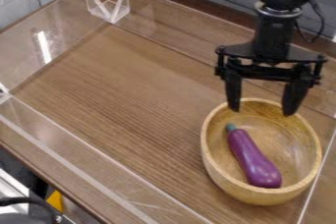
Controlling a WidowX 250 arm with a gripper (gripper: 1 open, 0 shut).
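A purple eggplant [256, 161] lies in a round wooden bowl [213, 169] at the lower right of the camera view. My black gripper [269, 90] is over the back rim of that bowl, its two fingers pointing down and spread apart, with nothing seen between them.
A clear plastic V-shaped corner piece stands at the back left. The wooden table [105, 100] is clear across its middle and left. A small yellow and black object [46, 208] shows at the lower left edge.
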